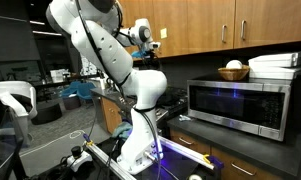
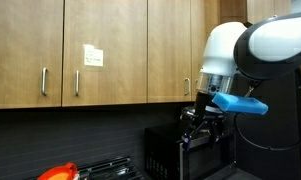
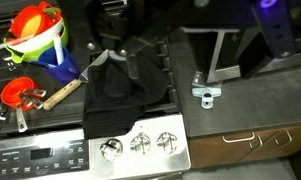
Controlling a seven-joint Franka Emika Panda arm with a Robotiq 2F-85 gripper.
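Note:
My gripper [image 2: 205,128] hangs from the raised arm in front of the wall cupboards. In exterior view 1 it shows small and high up, close to the cupboard side. Its dark fingers blend with the background, so their spacing is unclear. Seen from the wrist, a black cloth [image 3: 125,88] lies crumpled over the stove and drapes down its front beside the knobs [image 3: 140,143]. A wooden-handled tool [image 3: 65,93] rests beside the cloth. Left of it are a blue cup [image 3: 63,65], a set of orange-red measuring cups [image 3: 20,92] and a stack of coloured bowls [image 3: 32,27].
A microwave [image 1: 237,107] stands on the counter, with a basket [image 1: 233,72] and white containers [image 1: 277,65] on top. A silvery metal piece [image 3: 206,92] lies on the dark counter [image 3: 240,112], which is mostly clear there. Wall cupboards [image 2: 105,55] run close to the arm.

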